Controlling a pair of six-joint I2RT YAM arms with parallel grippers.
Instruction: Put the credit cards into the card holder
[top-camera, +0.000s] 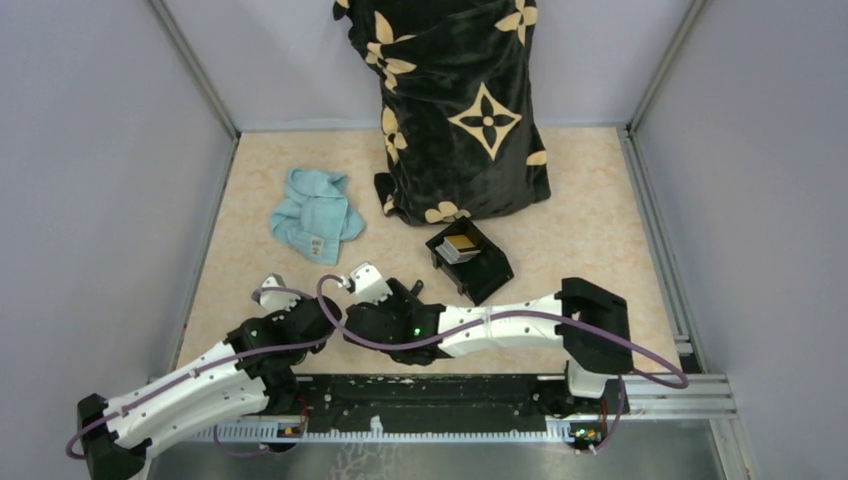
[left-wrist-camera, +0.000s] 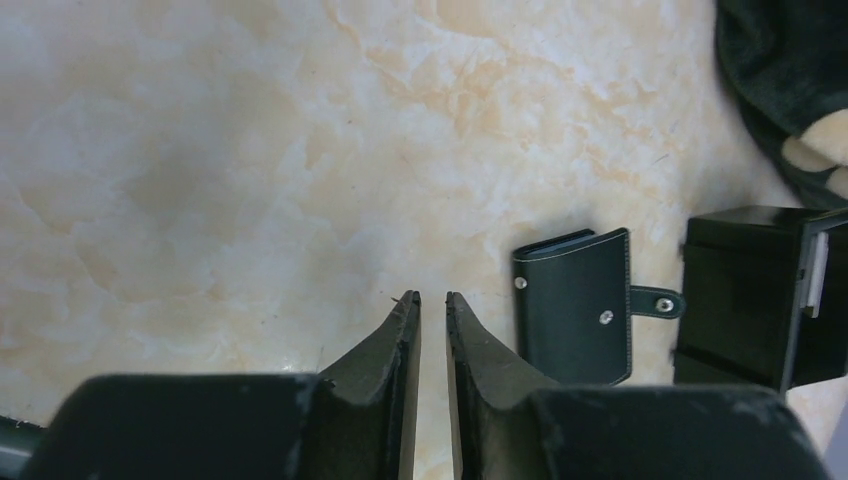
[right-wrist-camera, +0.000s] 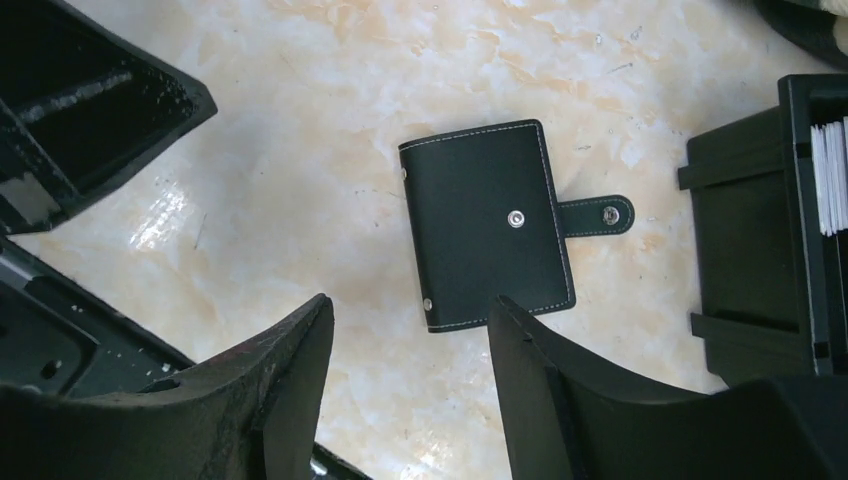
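The card holder (right-wrist-camera: 490, 230), a dark green wallet with a snap strap, lies closed on the table. My right gripper hangs above its near left part, open wide with nothing between its fingers. In the left wrist view the same card holder (left-wrist-camera: 570, 310) is to the right of my left gripper, whose fingers stand slightly apart with bare table showing in the gap. White and yellow cards (top-camera: 460, 246) stand in a black box (top-camera: 490, 277); in the right wrist view only the white edges of several cards (right-wrist-camera: 829, 178) show.
A dark patterned cloth (top-camera: 460, 110) covers the back middle. A light blue cloth (top-camera: 316, 215) lies at the back left. Both arms crowd the table's front; the right side (top-camera: 600, 220) is clear.
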